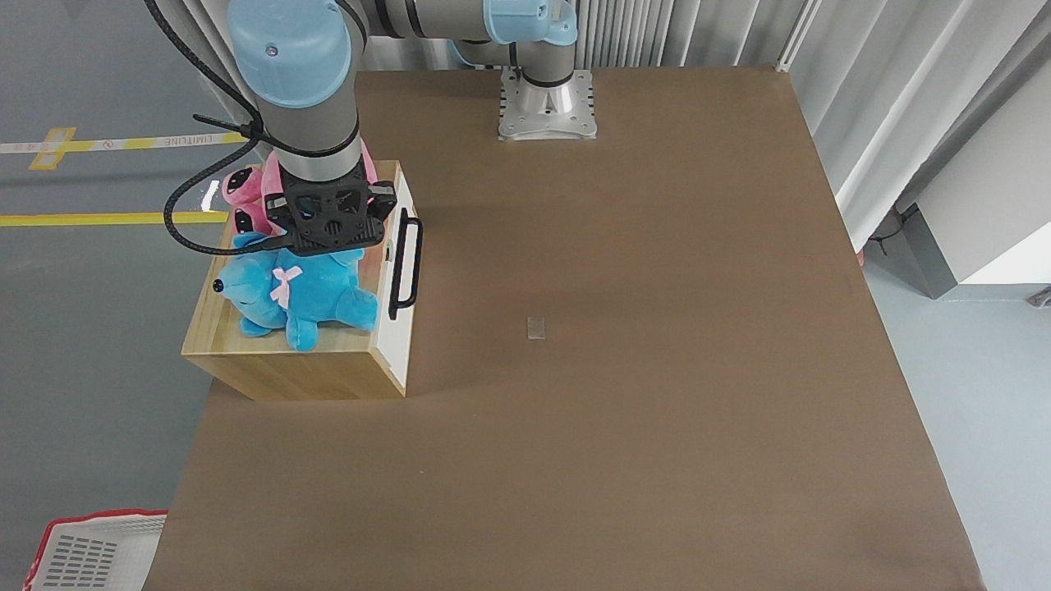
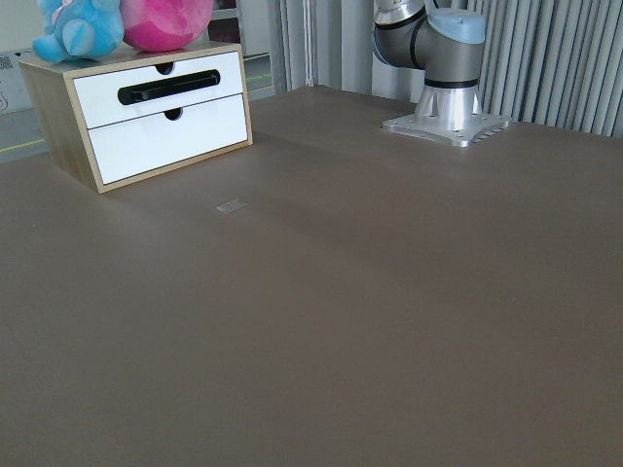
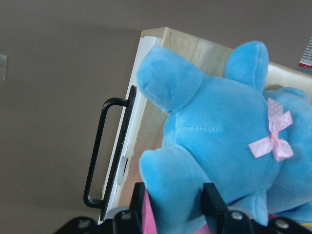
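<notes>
A blue plush toy (image 1: 320,295) with a pink bow lies over the top of the wooden two-drawer cabinet (image 2: 161,136), beside a pink plush (image 2: 170,19). In the wrist view my gripper is open over a limb of the blue plush (image 3: 214,131), with pink plush just behind it. In the front view the wrist housing and the black gripper cover much of the pink toy. The upper drawer's black handle (image 3: 95,161) is beside the blue plush.
The brown table (image 1: 640,374) is clear right of and in front of the cabinet. A red-rimmed white basket (image 1: 98,552) stands at the lower left, off the table.
</notes>
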